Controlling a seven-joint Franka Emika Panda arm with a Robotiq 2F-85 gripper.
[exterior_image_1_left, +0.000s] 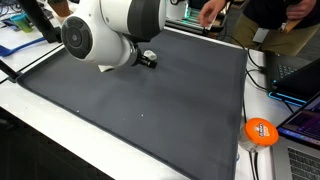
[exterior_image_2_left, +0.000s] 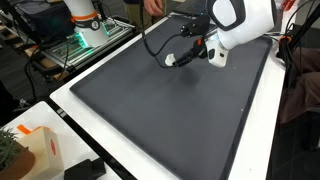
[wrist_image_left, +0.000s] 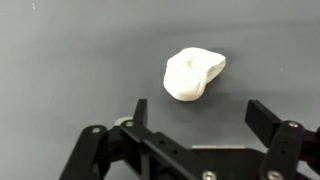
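Note:
A small white, rounded lump rests on the dark mat, ahead of my gripper in the wrist view. My gripper is open, its black fingers standing wide apart with only bare mat showing between the tips. The same white object shows just beyond the gripper in exterior view 1. From the other side, exterior view 2 has the white object close by the dark gripper. Part of a pale thing peeks out beneath the gripper's body; what it is, I cannot tell.
The dark mat is largely clear toward the front. An orange-lidded container stands right of the mat, near a laptop. A person's hand is at the back edge. A second robot arm stands beyond the table.

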